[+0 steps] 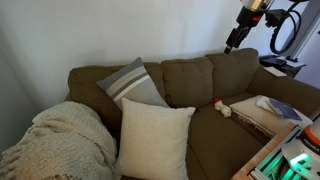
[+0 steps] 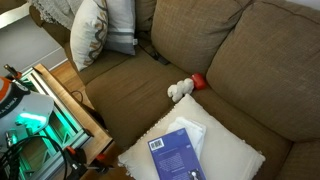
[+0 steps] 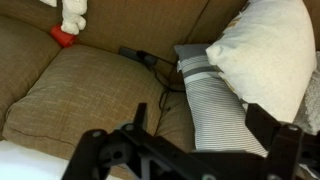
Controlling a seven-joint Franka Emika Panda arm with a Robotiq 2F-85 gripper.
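Note:
High above the back of the brown sofa, my gripper is raised and empty. In the wrist view its two dark fingers stand wide apart at the lower edge, so the gripper is open. A small white plush toy with a red part lies on the seat against the backrest, well below and apart from the gripper. The same plush toy shows at the upper left of the wrist view, cut off by the edge.
A white pillow and a grey striped pillow lean on the sofa's left. A knitted blanket covers its left end. Another white cushion carries a blue book. A dark cable lies on the sofa. The middle seat is mostly clear.

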